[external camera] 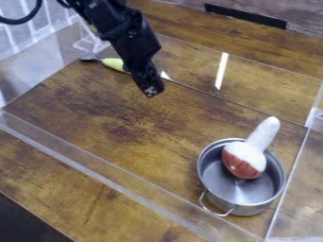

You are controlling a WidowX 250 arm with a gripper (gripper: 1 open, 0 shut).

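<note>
The black gripper [151, 88] hangs over the upper middle of the wooden table, shut, with nothing visible between its fingers. Behind the arm lies a yellow object [112, 64] with a dark end, partly hidden. At the lower right a steel pot [222, 194] holds a white plush-like object with a red-brown end [256, 144], which leans out over the pot's rim toward the back.
Clear low walls [101, 164] border the work area of the table [101, 113]. The middle and left of the table are bare. A white strip [221, 74] lies at the back.
</note>
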